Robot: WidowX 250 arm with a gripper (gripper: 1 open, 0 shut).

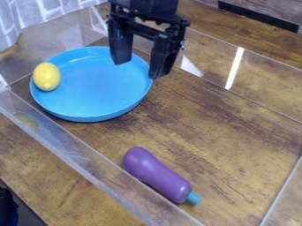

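Observation:
My black gripper (140, 55) hangs at the top centre, over the back right part of a blue plate (94, 88). Its two fingers point down and stand wide apart, with nothing seen between them. A yellow egg-shaped object (46, 76) rests on the left side of the plate. A purple eggplant-like object (156, 173) with a teal end lies on the wooden table in front.
The wooden table (236, 132) is clear to the right of the plate. A transparent wall or edge (71, 168) runs diagonally along the lower left, and another runs along the right edge.

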